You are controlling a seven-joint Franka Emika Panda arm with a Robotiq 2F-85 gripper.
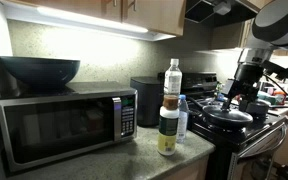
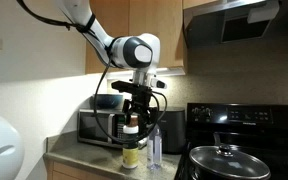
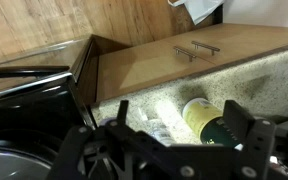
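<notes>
My gripper stands open, its two dark fingers spread wide with nothing held between them. In the second exterior view the gripper (image 2: pixel 138 108) hangs from the arm in front of the counter items. From the first exterior view it appears near the stove, in line with the lidded pan (image 1: pixel 227 115). A white container with a yellow and green label (image 1: pixel 168 132) stands on the counter, with a tall bottle (image 1: pixel 173 78) showing above it. A clear bottle (image 2: pixel 157 150) is beside it. In the wrist view, the container (image 3: pixel 197 112) is partly hidden behind the right finger.
A microwave (image 1: pixel 69 125) carries a large dark bowl (image 1: pixel 39 72). The stove (image 2: pixel 241 118) adjoins the counter (image 1: pixel 124 165). Wooden cupboards (image 2: pixel 155 35) hang above. The counter front is mostly clear; drawers (image 3: pixel 154 65) lie below its edge.
</notes>
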